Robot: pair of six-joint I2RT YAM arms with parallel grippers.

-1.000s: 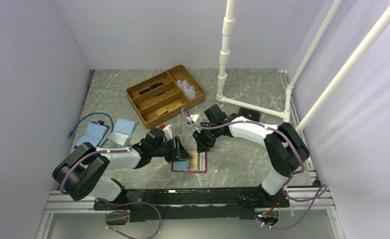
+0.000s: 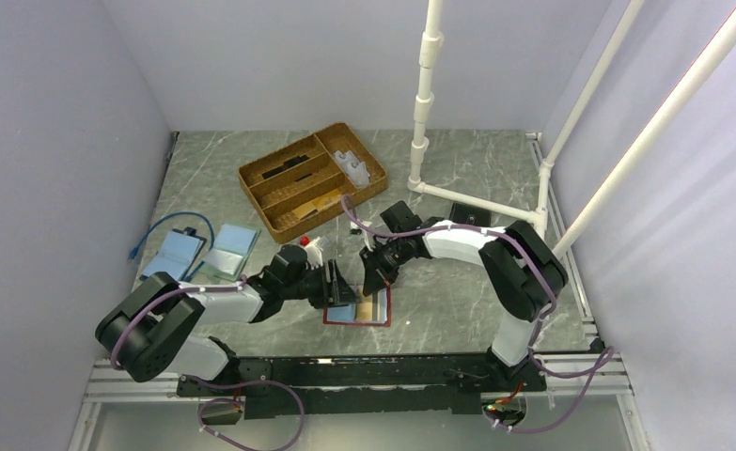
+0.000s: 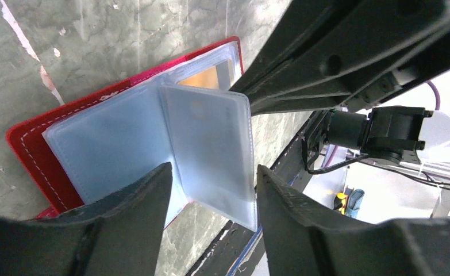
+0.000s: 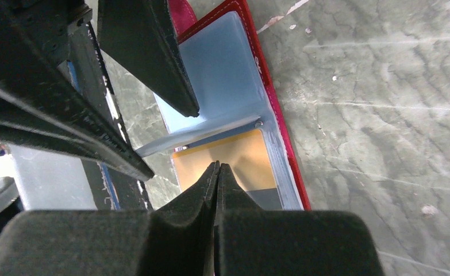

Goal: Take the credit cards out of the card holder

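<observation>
The red card holder (image 2: 386, 321) lies open on the table's front middle, with blue sleeves (image 3: 107, 138) and a tan card (image 4: 234, 154) in a clear pocket. In the left wrist view my left gripper is part open at a raised clear blue sleeve (image 3: 208, 149), whose far edge is at the right finger; whether it is pinched is unclear. My right gripper is shut, its tips over the tan card, nothing visible between them.
A wooden organizer (image 2: 279, 216) stands behind. Blue holders (image 2: 230, 252) and a blue cable lie at left. A white pipe frame (image 2: 477, 205) is at back right. The table right of the holder is clear.
My right gripper has moved a little left and toward the front, down over the card holder. The left arm has barely moved.
</observation>
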